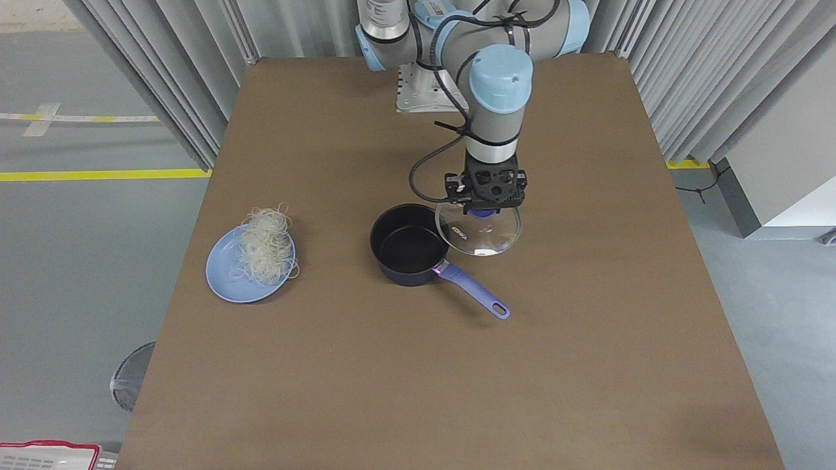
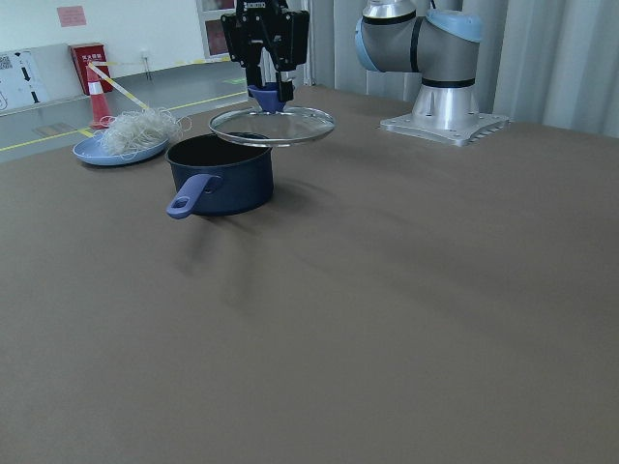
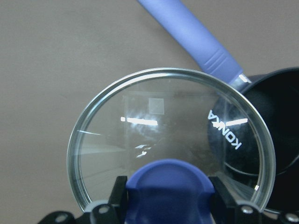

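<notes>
My gripper point(image 2: 270, 82) is shut on the blue knob point(image 3: 169, 196) of a glass lid point(image 1: 494, 235), which hangs raised over the right side of a dark saucepan point(image 1: 403, 235), partly past its rim in the front view. The pan's blue handle point(image 1: 474, 288) points toward the front right. In the wrist view the lid fills the middle, with the open pan point(image 3: 281, 116) showing to its right.
A blue plate point(image 1: 223, 274) heaped with pale noodles point(image 1: 266, 247) stands to the left of the pan. The brown table point(image 1: 595, 329) is clear at the front and right. The arm's base stands at the back.
</notes>
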